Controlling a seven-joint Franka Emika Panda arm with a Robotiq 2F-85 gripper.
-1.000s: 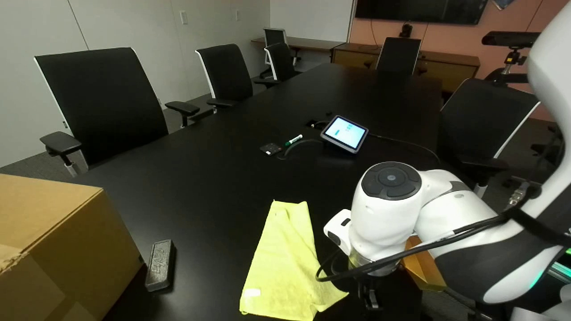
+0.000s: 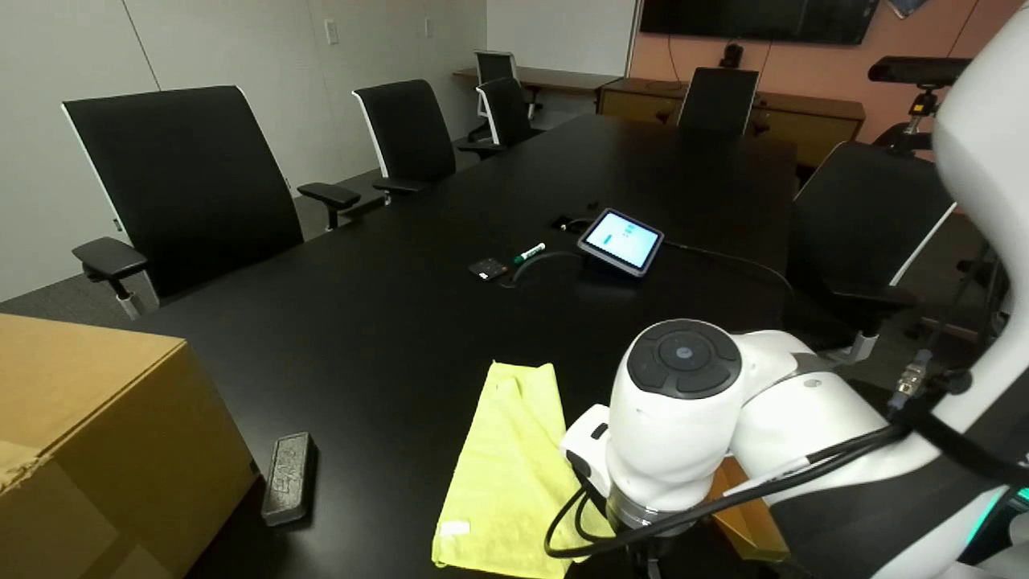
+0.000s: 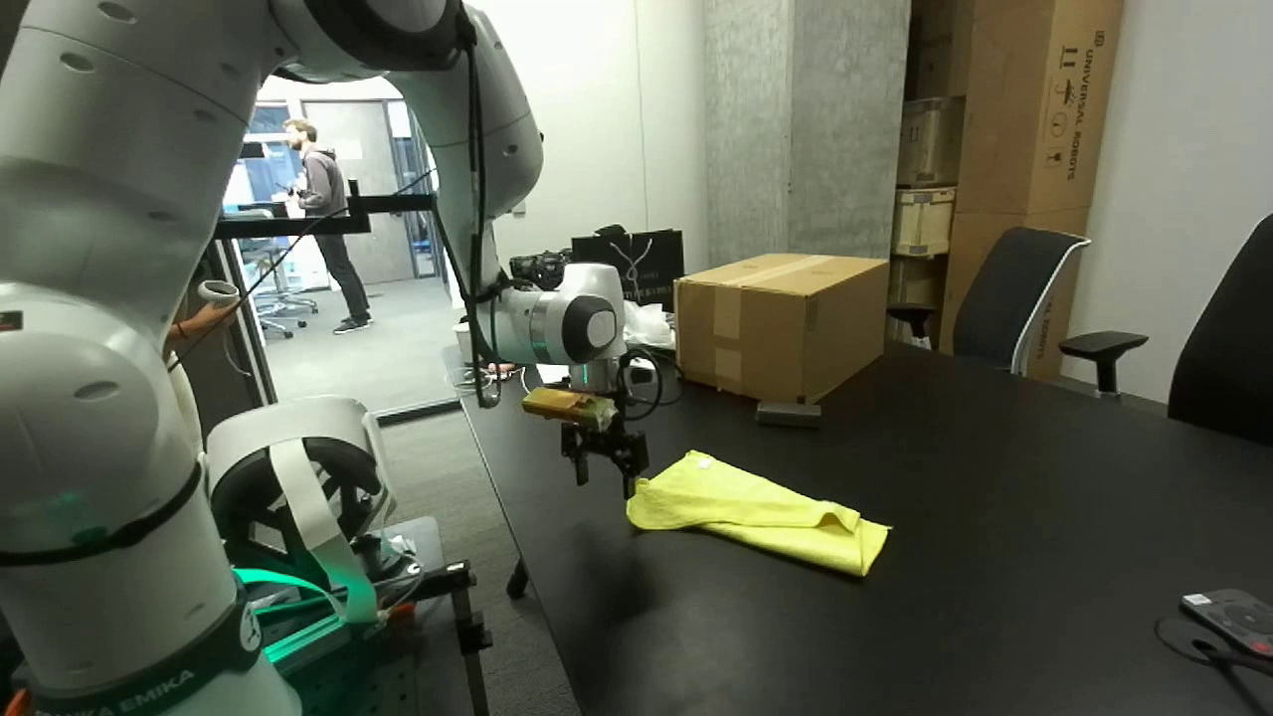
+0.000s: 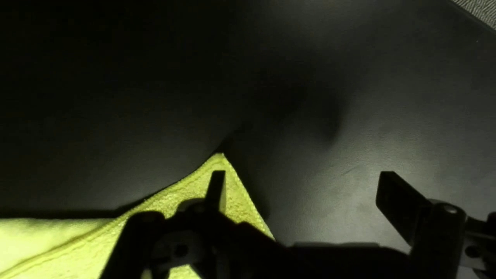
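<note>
A yellow cloth lies partly folded on the black table. In exterior view 2 its near-left end is close to my gripper, whose fingers point down and stand apart. From the wrist, a corner of the cloth shows beneath one finger, while the other finger is over bare table. Nothing is held between the fingers of my open gripper. Whether a fingertip touches the cloth, I cannot tell.
Beyond the cloth are a dark eraser-like block and a large cardboard box. A tablet, a green marker and a small black device sit farther along the table. The far end of the tabletop is clear.
In exterior view 1 the arm's end has shifted left and toward the camera, and now covers the cloth's right corner. The cloth appears to lie as before.
</note>
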